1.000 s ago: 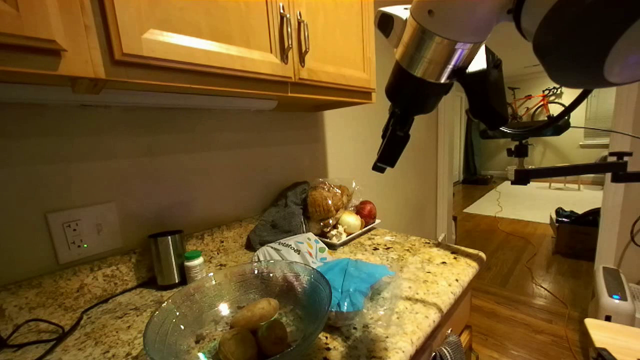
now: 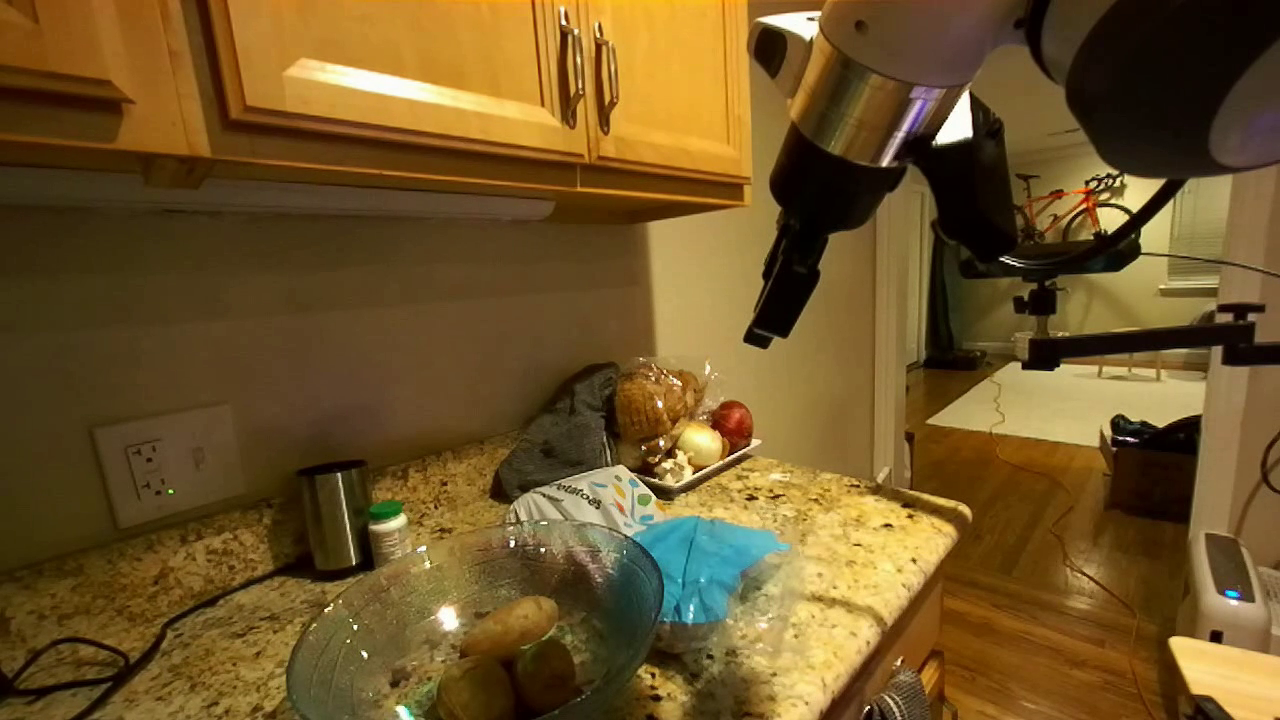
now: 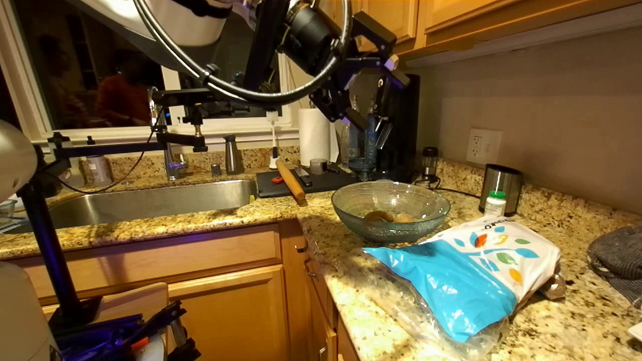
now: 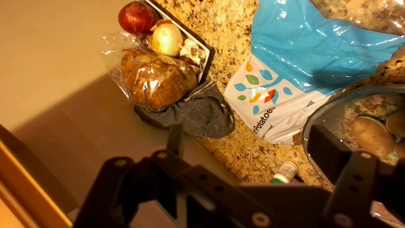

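My gripper (image 2: 761, 336) hangs high above the counter, pointing down, well clear of everything on it. In the wrist view its two fingers stand wide apart with nothing between them. A clear glass bowl (image 2: 360, 624) on the counter holds a few potatoes (image 2: 510, 626). Beside the bowl lies a blue and white potato bag (image 3: 463, 283), partly crumpled, with clear plastic at one end. At the counter's far end in exterior view 1, a white tray (image 2: 710, 470) carries a red onion (image 2: 732, 425), a yellow onion (image 2: 701, 444), garlic and bagged bread (image 2: 654, 402).
A dark cloth (image 2: 560, 434) lies by the tray. Near the wall stand a steel canister (image 2: 335, 516) and a green-capped bottle (image 2: 389, 534). Wooden cabinets (image 2: 408, 72) overhang the counter. A rolling pin (image 3: 290, 179) rests on a black board near the sink (image 3: 156, 203).
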